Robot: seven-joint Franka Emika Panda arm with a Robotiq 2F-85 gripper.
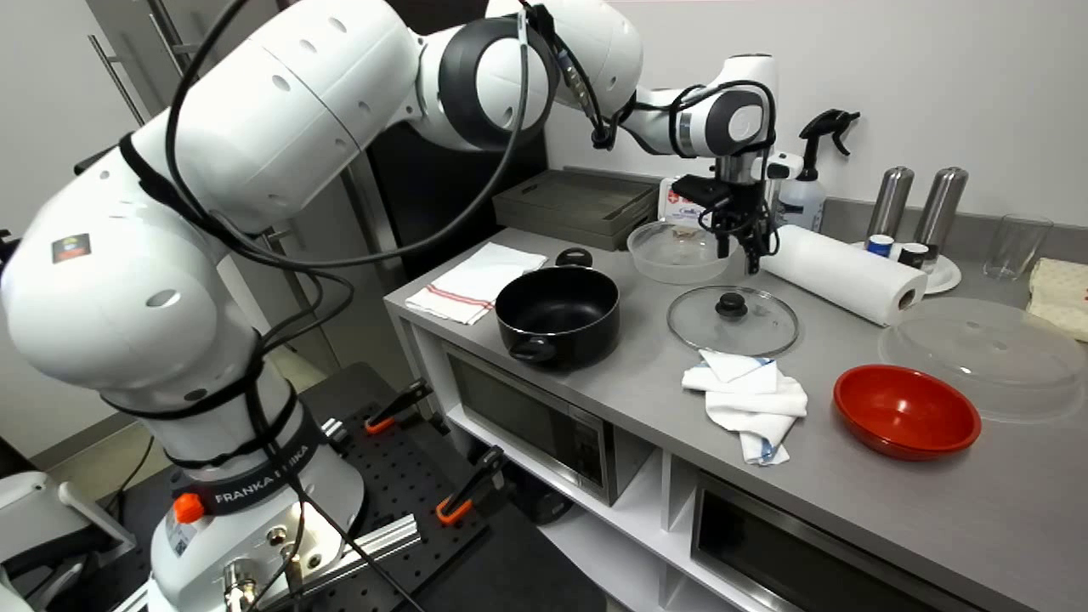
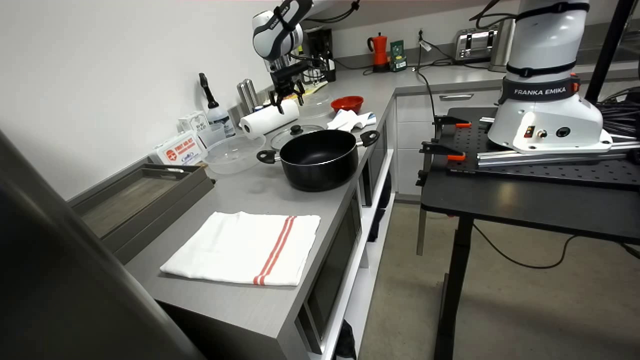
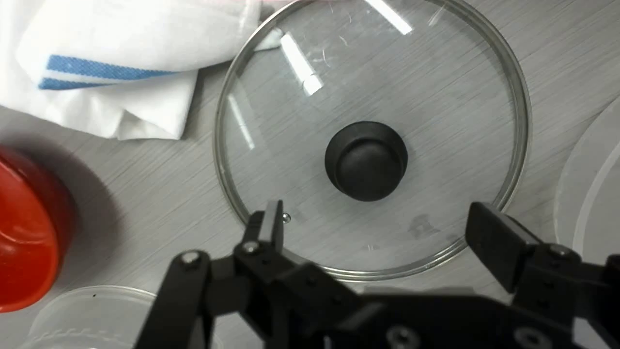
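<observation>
A glass lid (image 3: 441,174) with a metal rim lies flat on the counter, its round black knob (image 3: 367,161) facing up. Above the counter, my gripper (image 1: 739,263) hangs pointing down, apart from the lid. In the wrist view its two dark fingers (image 3: 494,235) stand wide apart with nothing between them; the knob shows farther up that view, beyond the tips. To the left of the lid in exterior view 1 sits an empty black pot (image 1: 558,314) with two handles. A crumpled white cloth (image 1: 750,399) with blue stripes lies close by the lid's front edge.
Behind the lid stand a clear plastic bowl (image 1: 681,255) and a paper towel roll (image 1: 847,274). A red bowl (image 1: 905,410) and a clear plastic cover (image 1: 984,357) are to the right. A folded towel (image 2: 246,246) lies near the counter's end.
</observation>
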